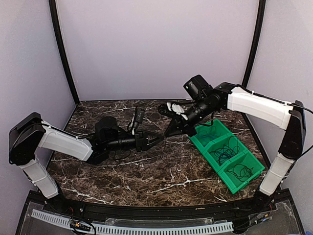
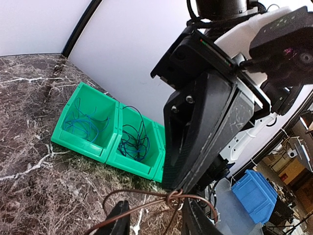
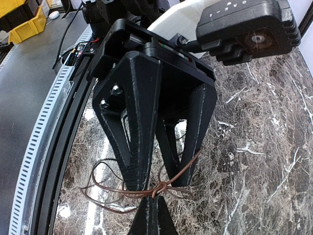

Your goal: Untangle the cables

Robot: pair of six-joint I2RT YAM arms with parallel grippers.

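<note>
A brown cable (image 2: 133, 210) with a knot (image 2: 174, 196) hangs in the air at the tips of my right gripper, which is shut on it. Loops of the cable (image 3: 105, 187) spread sideways from the knot in the right wrist view. My left gripper is open; its two fingertips stand apart at the knot, one on either side, with cable strands crossing near them. Whether the fingers touch the strands cannot be told. From above, both grippers meet over the middle of the table, and the cable there is barely visible.
A green bin with three compartments (image 1: 226, 169) stands on the right of the marble table. Blue cables (image 2: 84, 125) lie in one compartment, dark cables (image 2: 137, 147) in another. The front of the table is clear.
</note>
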